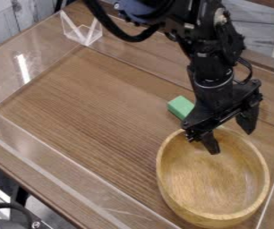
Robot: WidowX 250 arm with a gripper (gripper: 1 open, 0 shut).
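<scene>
My black gripper [209, 125] hangs from the top of the view over the back rim of a large tan oval bowl [211, 183] at the lower right, its fingers open. A green block [183, 106] lies on the wooden table behind the bowl, just left of the gripper and partly hidden by it. The bowl is empty as far as it shows.
A clear plastic object [82, 25] stands at the back left. The wooden table [68, 116] is bare across the middle and left. A dark cable or object sits at the lower left edge.
</scene>
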